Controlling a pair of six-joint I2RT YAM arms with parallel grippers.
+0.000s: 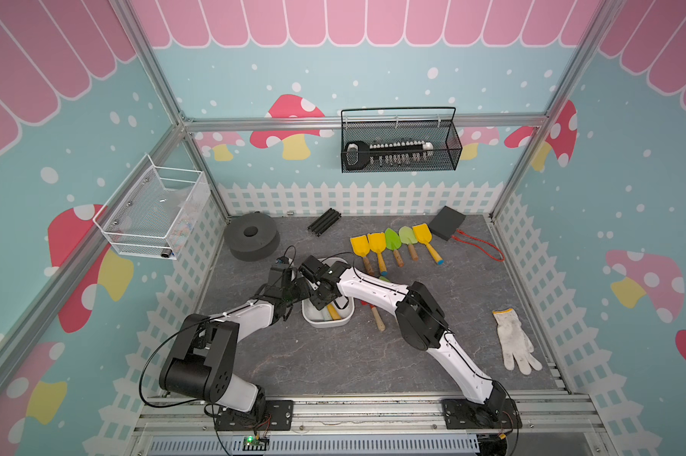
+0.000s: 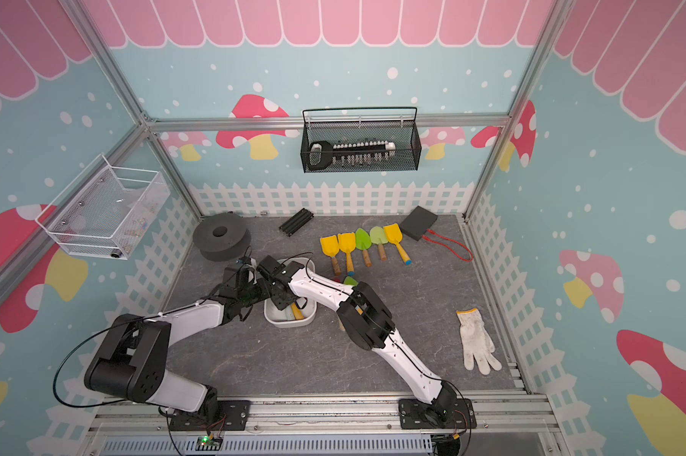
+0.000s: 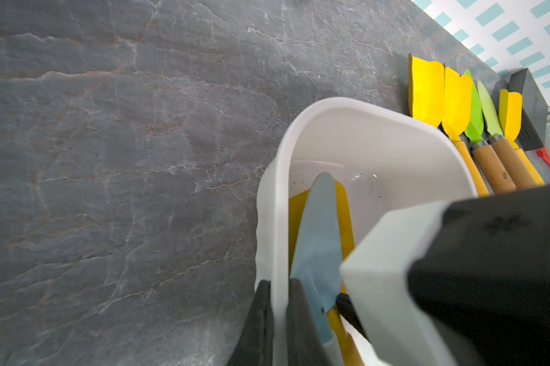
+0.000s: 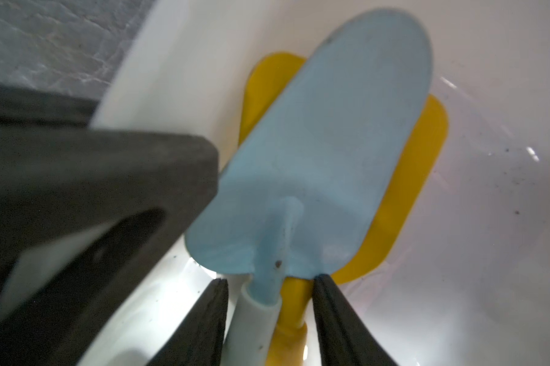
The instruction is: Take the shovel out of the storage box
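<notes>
A white storage box (image 3: 366, 128) holds a pale blue-grey shovel (image 4: 330, 134) lying over a yellow shovel (image 4: 409, 183). In the left wrist view my left gripper is shut on the box's left rim. My right gripper reaches down into the box, open, its fingertips either side of the neck and upper handle of the two shovels. In both top views the two arms partly hide the box.
Several shovels (image 1: 378, 247) lie in a row behind and right of the box. A dark ring (image 1: 250, 241) sits back left, a white glove (image 1: 516, 340) at right. The front table is clear.
</notes>
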